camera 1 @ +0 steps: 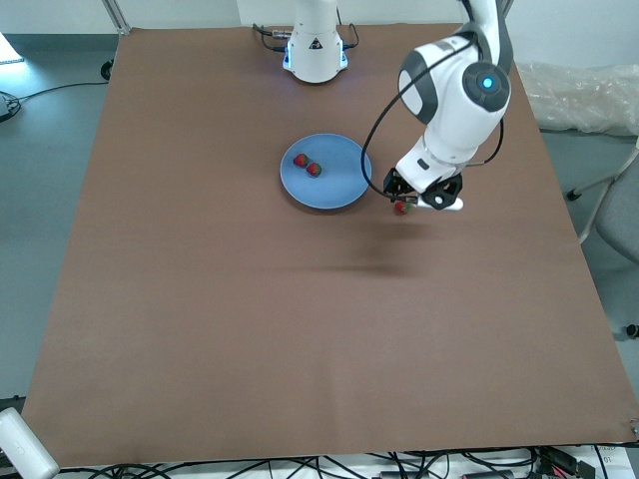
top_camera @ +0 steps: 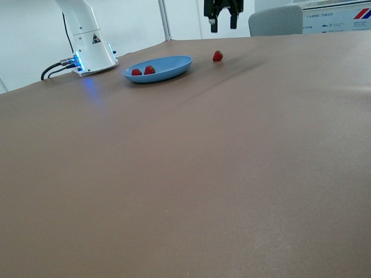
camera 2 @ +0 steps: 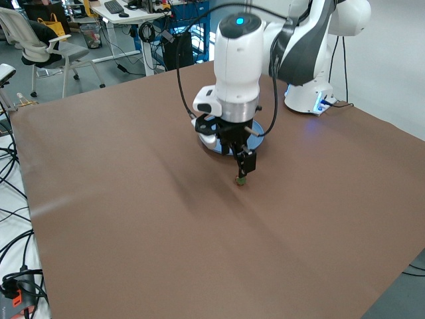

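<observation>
A blue plate (camera 1: 324,190) holds two strawberries (top_camera: 149,70) in the left and top views. A third strawberry (top_camera: 218,55) lies on the brown tabletop just outside the plate, to its right in the top view. My gripper (top_camera: 224,22) hangs in the air above that loose strawberry, its two black fingers apart with nothing between them. In the right view the gripper hides most of the plate, and the green top of the loose strawberry (camera 2: 241,181) shows just below the fingers.
The brown table (camera 1: 319,319) is mostly bare. My white arm base (top_camera: 94,55) stands behind the plate. Cables (camera 2: 14,246) and equipment lie beside one table edge. A chair (camera 1: 619,215) stands off the table.
</observation>
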